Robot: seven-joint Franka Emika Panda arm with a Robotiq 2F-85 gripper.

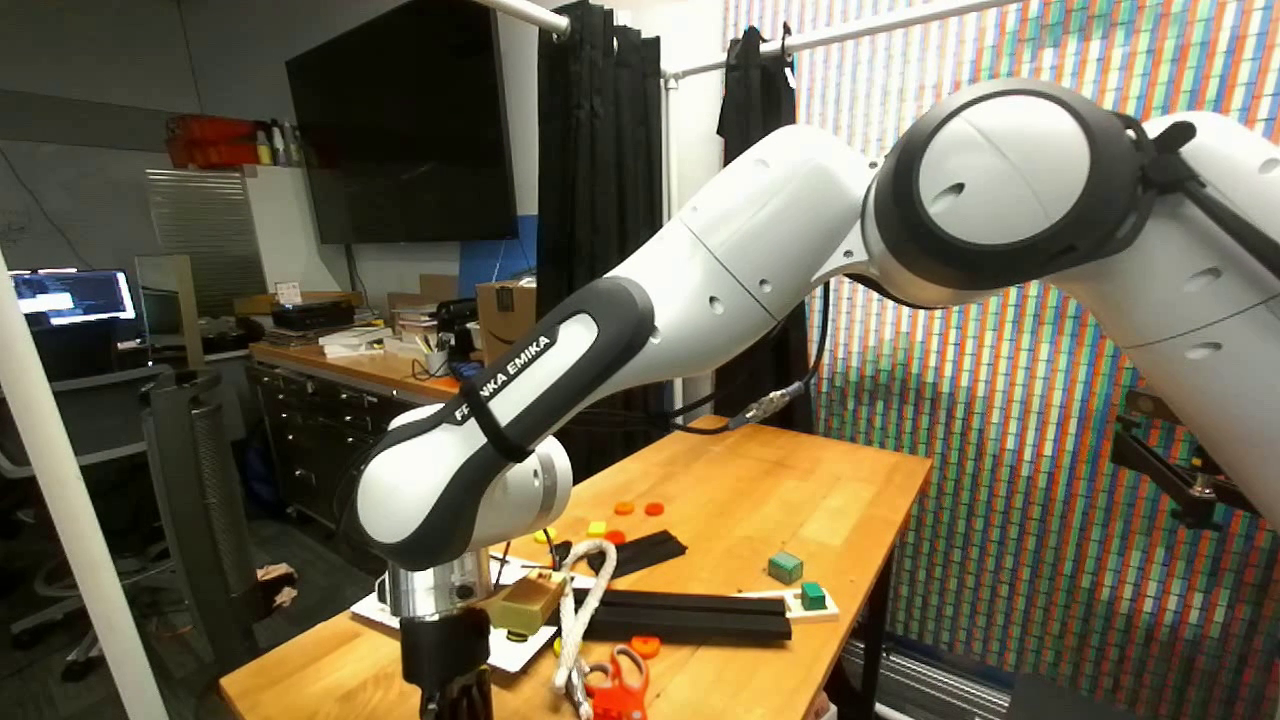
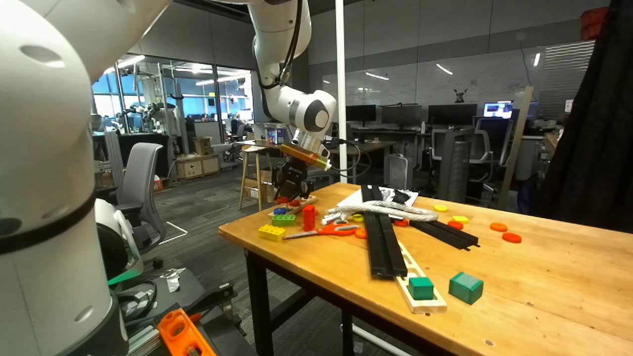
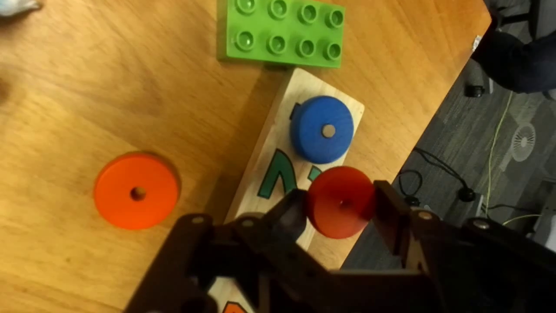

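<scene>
In the wrist view my gripper is shut on a small red disc (image 3: 339, 208), one finger at either side of it. Below lies a wooden board (image 3: 268, 156) with printed green marks. A blue disc (image 3: 319, 140) sits around a peg near the board's far end, beside the red one in this view. The fingers cover the board's middle, so any peg under the red disc is hidden. Flat on the table to the left is an orange disc (image 3: 120, 191) with a centre hole. From the side, the gripper (image 2: 294, 193) is low over the board.
A green block (image 3: 285, 32) lies just beyond the board's end, with a yellow block (image 2: 271, 232) and upright red blocks (image 2: 309, 217) nearby. Orange scissors (image 2: 337, 230), a white rope (image 2: 385, 207) and black tracks (image 2: 383, 243) occupy the middle. The table edge is close.
</scene>
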